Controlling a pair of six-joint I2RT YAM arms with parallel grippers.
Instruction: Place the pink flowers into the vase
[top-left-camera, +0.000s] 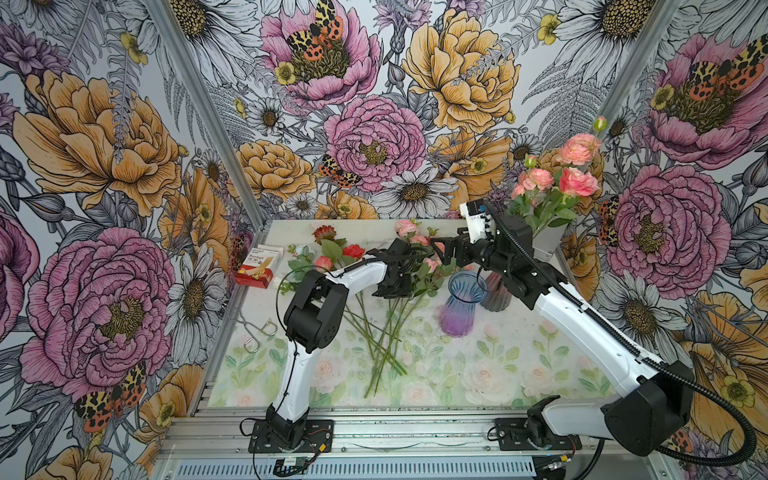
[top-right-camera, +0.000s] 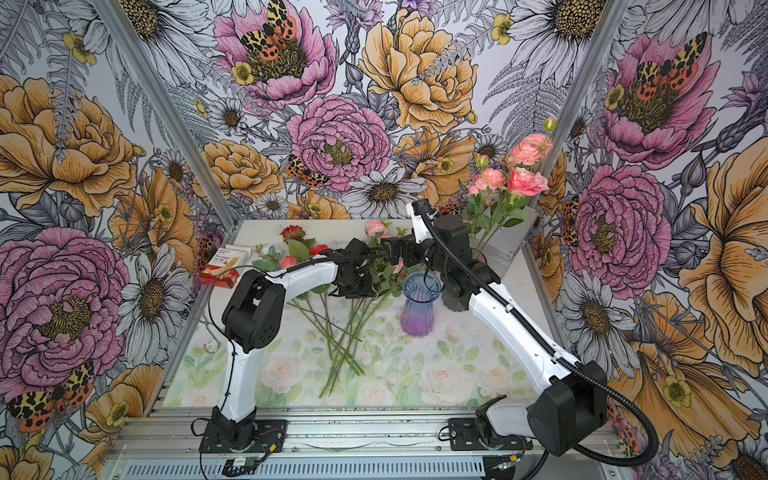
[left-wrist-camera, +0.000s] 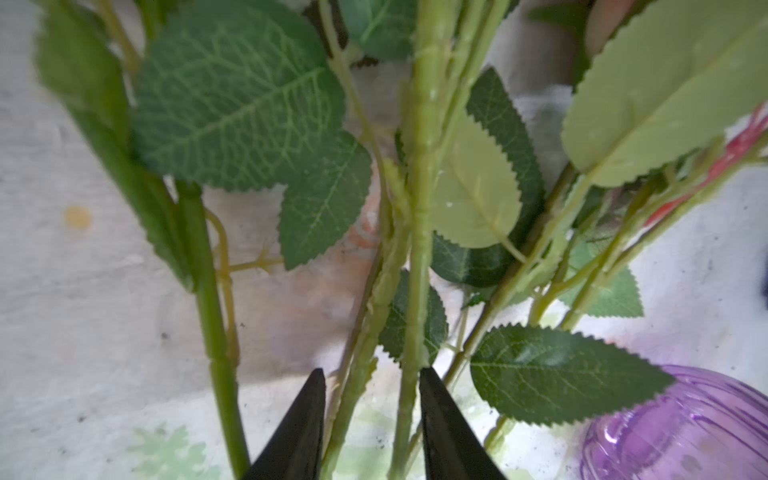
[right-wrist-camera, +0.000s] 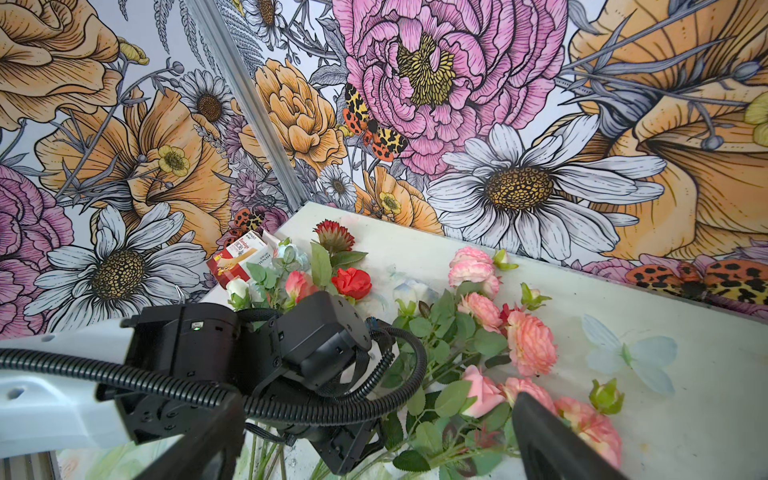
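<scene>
Several pink flowers (right-wrist-camera: 532, 344) lie at the back of the table, their leafy stems (top-left-camera: 389, 344) running toward the front. Over those stems hangs my left gripper, its fingers (left-wrist-camera: 289, 436) part open; green stems (left-wrist-camera: 416, 320) show between and beyond them, without a visible grip. To the right stands the upright blue-to-purple glass vase (top-left-camera: 462, 305), its mouth bare; its edge (left-wrist-camera: 680, 432) enters the left wrist view. My right gripper is open and empty, raised behind the vase and facing left. Part of the flower bunch is hidden behind the left arm.
A darker ribbed vase (top-left-camera: 497, 294) stands right behind the glass one. Upright coral flowers (top-left-camera: 577, 181) rise at the back right. Red flowers (right-wrist-camera: 352, 282) and a small box (top-left-camera: 257, 265) lie left, with scissors (top-left-camera: 254, 336) nearer. The front of the table is mostly clear.
</scene>
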